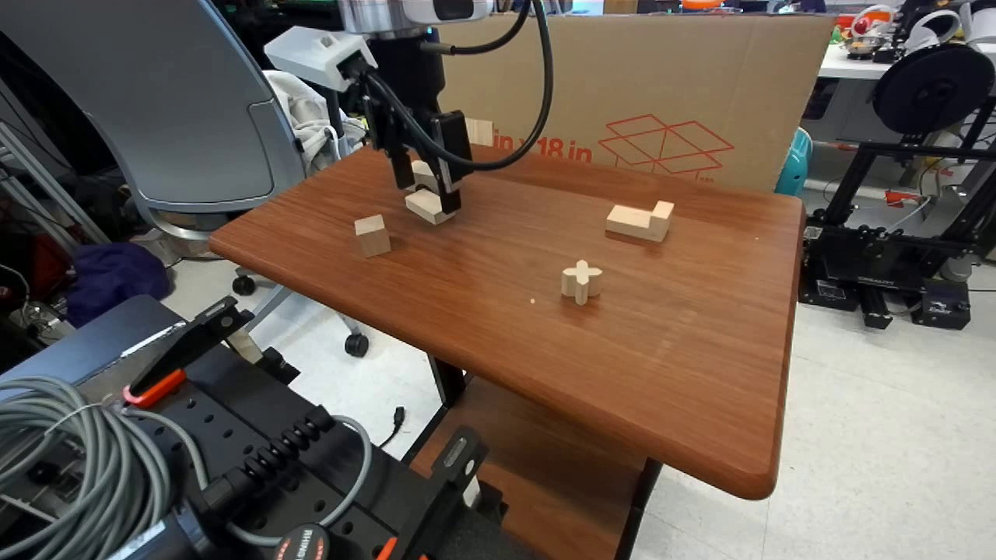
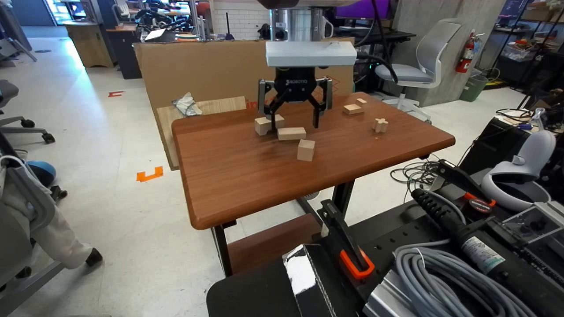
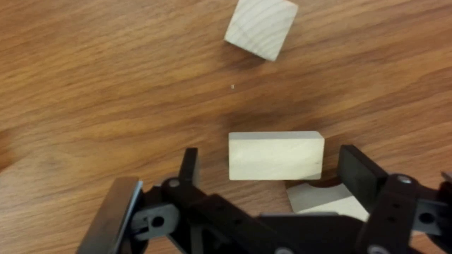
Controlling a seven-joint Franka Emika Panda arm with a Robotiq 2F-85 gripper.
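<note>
Pointing down over the far left of the table in exterior view 1, my gripper [image 1: 426,191] is open. In the wrist view the rectangular wooden block [image 3: 275,158] lies ahead of and between the spread fingers of the gripper, apart from both. Just behind it, by the right finger, a notched wooden block [image 3: 322,197] is partly covered by the gripper. A wooden cube [image 3: 261,27] sits at the top of the wrist view, clear of the fingers. Exterior view 2 shows the rectangular block [image 2: 291,134] low between the fingers, with the notched block [image 2: 262,126] behind one fingertip.
A cross-shaped wooden piece [image 1: 581,280] stands near the table's middle. Farther back is a flat block [image 1: 628,221] with a small block [image 1: 662,215] at its end. Cardboard [image 1: 635,93] rises behind the table. The table's front right is bare.
</note>
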